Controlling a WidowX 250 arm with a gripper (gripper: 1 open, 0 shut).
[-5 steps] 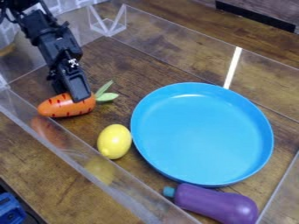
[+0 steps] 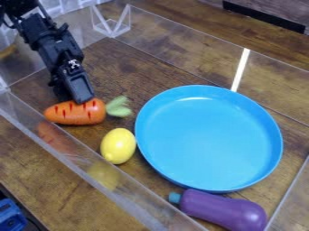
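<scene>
My black gripper (image 2: 75, 96) reaches down from the upper left, its tip right over an orange toy carrot (image 2: 75, 113) with green leaves (image 2: 117, 106) pointing right. Its fingers are mostly hidden by its own body and the carrot, so whether they grip the carrot is not visible. Just below and right lies a yellow lemon (image 2: 117, 145), beside the rim of a blue plate (image 2: 208, 135).
A purple eggplant (image 2: 223, 211) lies below the plate. A clear plastic wall (image 2: 145, 203) runs along the lower left, with a blue object (image 2: 10, 217) outside it. The wooden floor above the plate is clear.
The carrot has shifted slightly right and down, its leaves lower than before. The gripper has hardly moved.
</scene>
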